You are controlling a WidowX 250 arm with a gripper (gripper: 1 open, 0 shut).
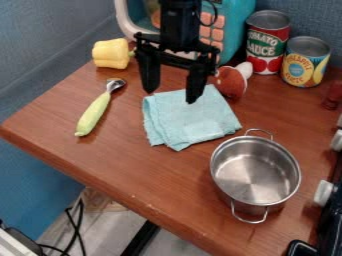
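My black gripper [171, 86] hangs over the back middle of the wooden table, its two fingers wide apart with nothing visible between them. Below it lies a folded light blue cloth [187, 122]. To its left a pale green-handled utensil [94, 111] lies on the table, and behind that sits a yellow object [112, 53]. At the front right stands a steel pot [254, 175] with two handles. A red-and-white object [231, 82] lies just right of the gripper.
A tomato sauce can [266, 42] and a yellow-labelled can [306, 62] stand at the back right, beside a teal toy microwave [230, 25]. A black appliance [323, 225] lines the right edge. The table's front left [100, 165] is clear.
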